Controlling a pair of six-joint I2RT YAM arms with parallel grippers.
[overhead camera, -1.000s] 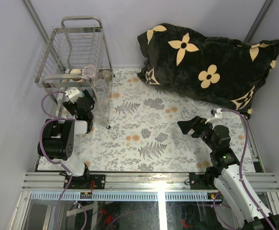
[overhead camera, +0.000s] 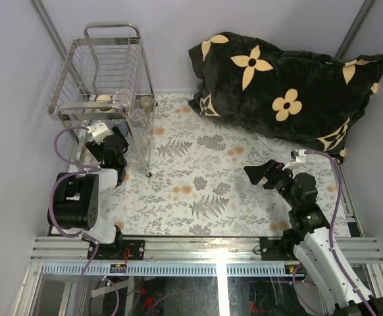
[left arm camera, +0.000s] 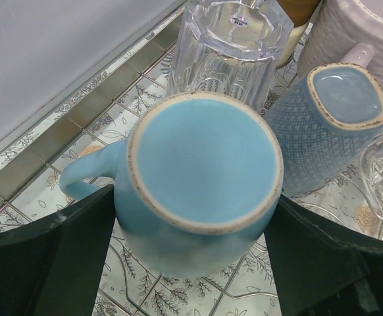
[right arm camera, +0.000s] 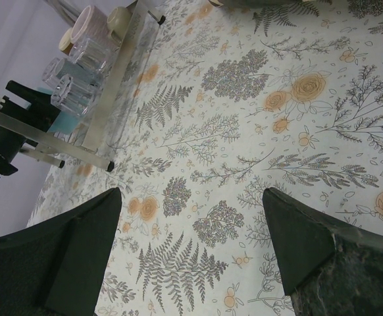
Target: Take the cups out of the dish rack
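Observation:
My left gripper reaches into the lower part of the dish rack. In the left wrist view its open fingers straddle an upturned light-blue mug. Behind it stand a clear glass, a textured blue mug and a pinkish cup, with another glass at the right edge. My right gripper hangs open over the bare cloth on the right, nothing between its fingers. In the right wrist view the rack's glasses show at upper left.
A large black pillow with tan flowers lies along the back right. The patterned cloth between rack and right arm is clear. The rack's metal frame borders the left gripper.
The left arm has shifted very slightly at the rack. The right arm stays still.

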